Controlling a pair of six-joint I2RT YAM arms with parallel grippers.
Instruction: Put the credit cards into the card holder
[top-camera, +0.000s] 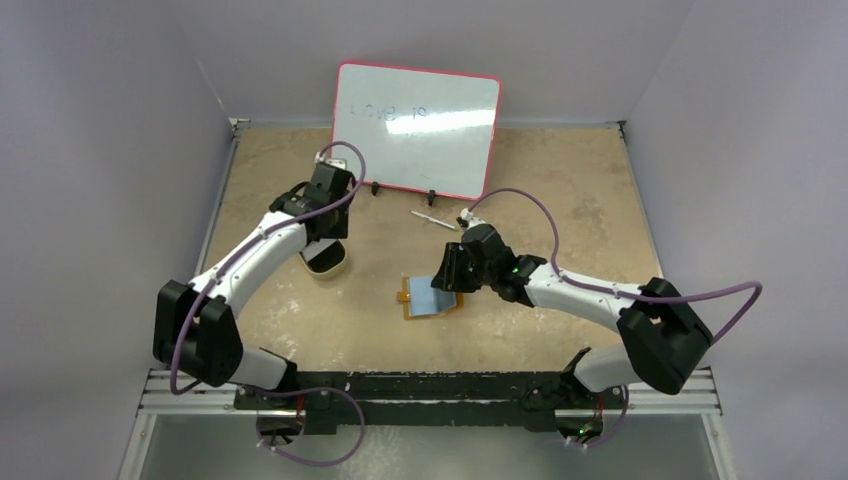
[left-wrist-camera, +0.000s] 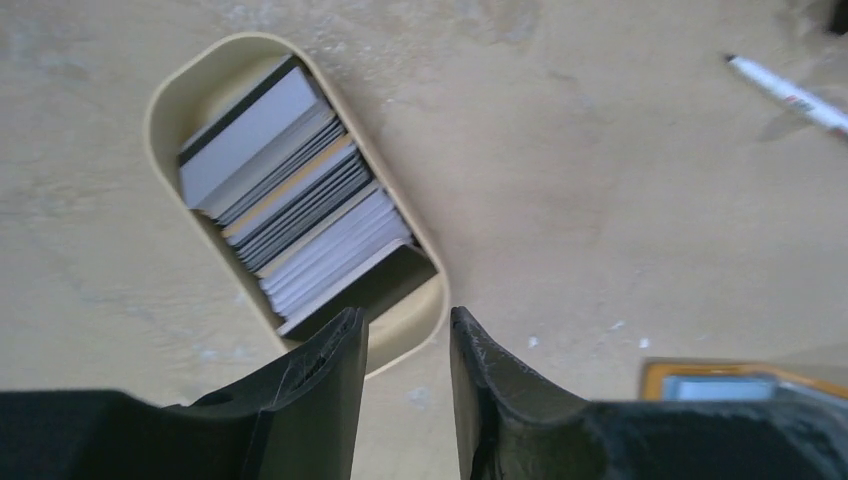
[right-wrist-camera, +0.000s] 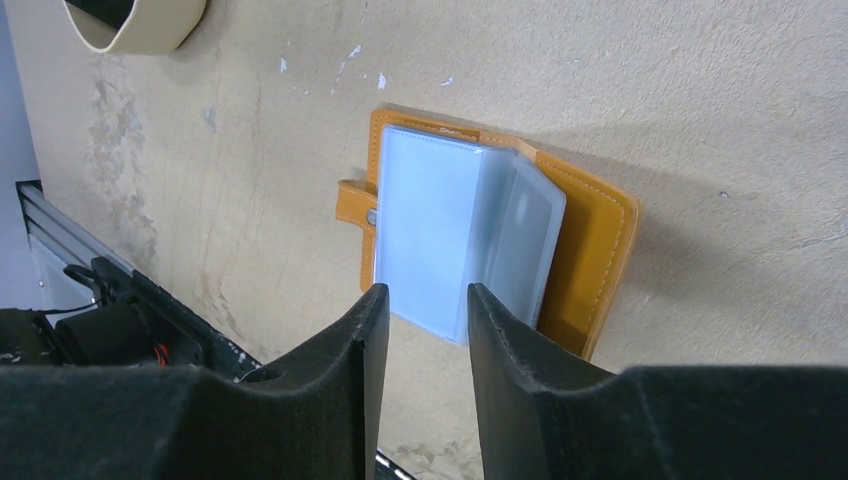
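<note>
In the left wrist view a row of cards (left-wrist-camera: 302, 195) leans inside an oblong cream box (left-wrist-camera: 391, 174), whose near end is empty. My left gripper hovers above that near end, fingers apart, with nothing between them. From the top view, the left arm hides much of the box (top-camera: 329, 275). The brown card holder (right-wrist-camera: 605, 215) lies unfolded on the table, its pale blue sleeve pages (right-wrist-camera: 428, 218) showing and one page standing tilted. Over the holder my right gripper is open and empty, its fingertips close to the pages.
A whiteboard (top-camera: 417, 165) with handwriting stands at the back. In front of it lies a white pen (top-camera: 434, 219). Bare table (top-camera: 575, 200) stretches to the right of the holder.
</note>
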